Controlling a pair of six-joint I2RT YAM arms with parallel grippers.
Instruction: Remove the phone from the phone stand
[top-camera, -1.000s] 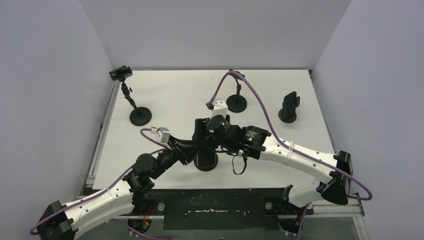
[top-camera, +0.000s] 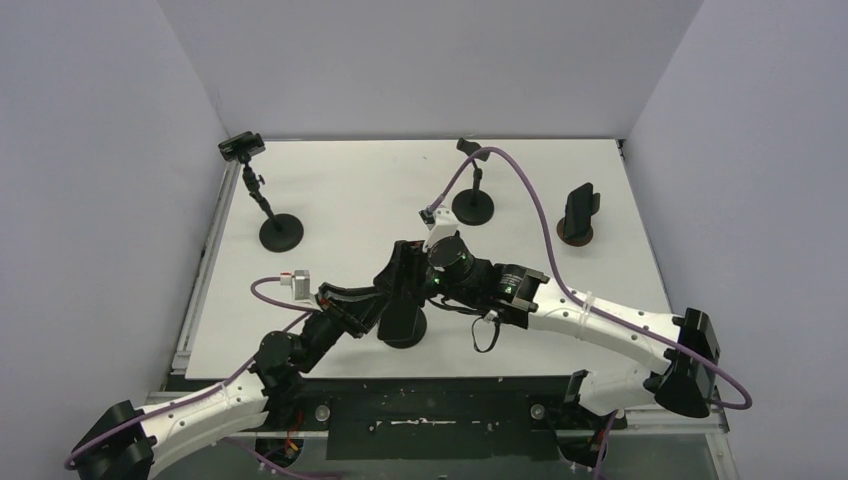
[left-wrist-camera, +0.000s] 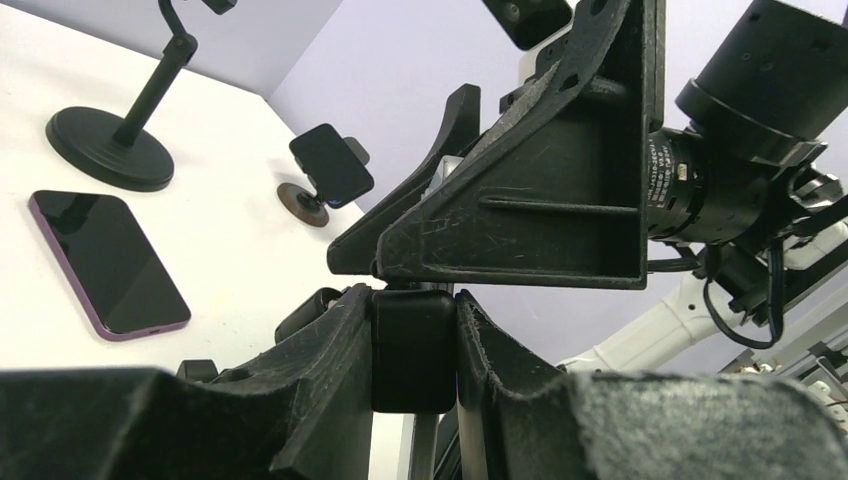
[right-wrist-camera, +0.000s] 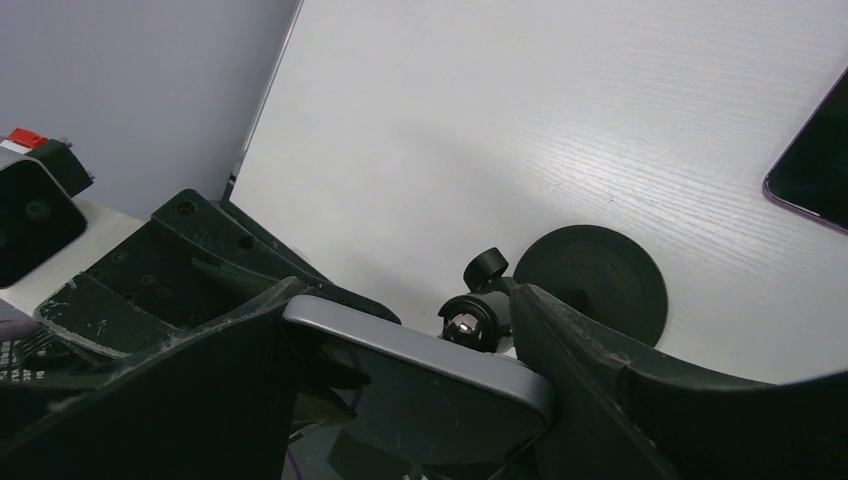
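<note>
At the front middle of the top view, the dark phone on its stand (top-camera: 402, 324) is partly covered by both grippers. The right wrist view shows the grey-edged phone (right-wrist-camera: 420, 350) spanning the gap of my right gripper. Its fingers stand apart with the phone between them; whether both press on it is unclear. The stand's round black base (right-wrist-camera: 610, 290) and ball joint (right-wrist-camera: 475, 325) lie beyond the phone. In the left wrist view my left gripper is shut on a black block-like part of the stand (left-wrist-camera: 414, 375), the phone's thin grey edge below it.
A purple-edged phone (left-wrist-camera: 110, 265) lies flat on the table. Other stands rise at the back left (top-camera: 281, 232), back middle (top-camera: 473, 206) and right (top-camera: 577, 215). Both arms nearly meet at the centre; the table's left and right sides have free room.
The left gripper and the stand have shifted slightly left and toward the front over the second.
</note>
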